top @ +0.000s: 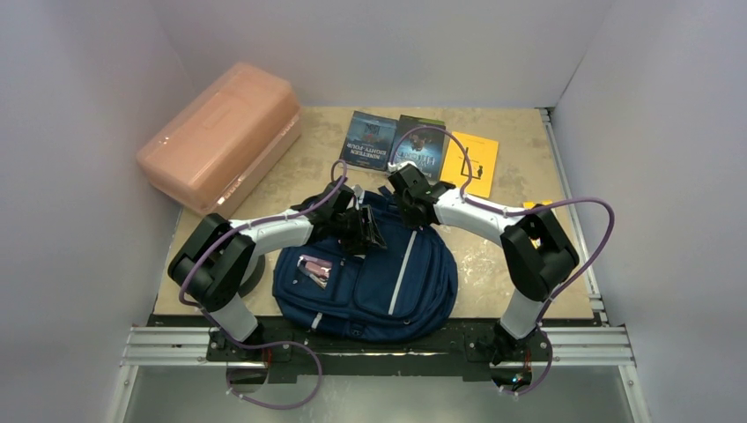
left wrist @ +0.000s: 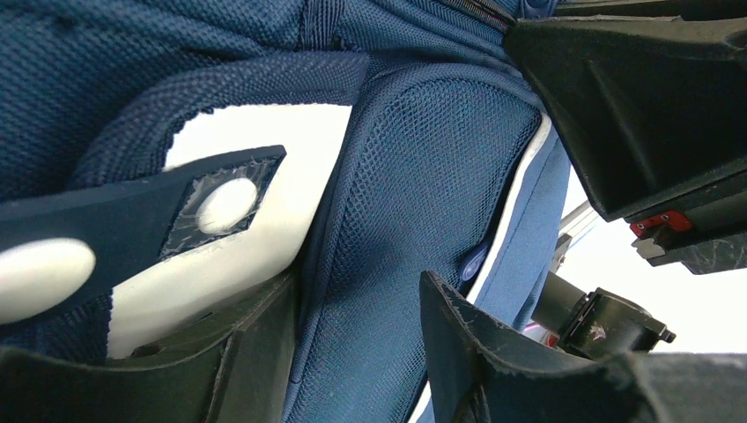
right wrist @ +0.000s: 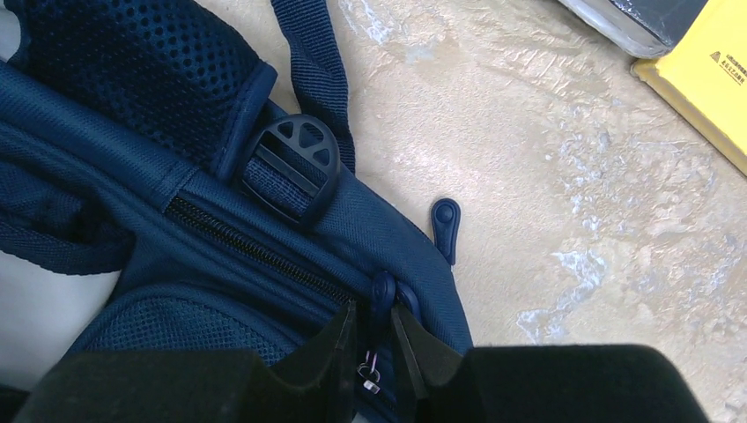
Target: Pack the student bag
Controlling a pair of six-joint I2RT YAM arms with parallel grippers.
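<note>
The navy backpack (top: 388, 291) lies flat at the front centre of the table. My left gripper sits low over its mesh fabric and white panel, fingers apart; whether fabric is pinched cannot be told. My right gripper is at the bag's upper zipper (right wrist: 255, 251), its fingertips either side of a dark zipper pull (right wrist: 382, 286); whether they grip it is unclear. Behind the bag lie two dark books (top: 370, 137) and a yellow book (top: 477, 154).
A large pink translucent case (top: 211, 132) occupies the back left. A small yellow item (top: 537, 205) is partly behind the right arm. The table's right part is largely bare. Walls enclose the back and sides.
</note>
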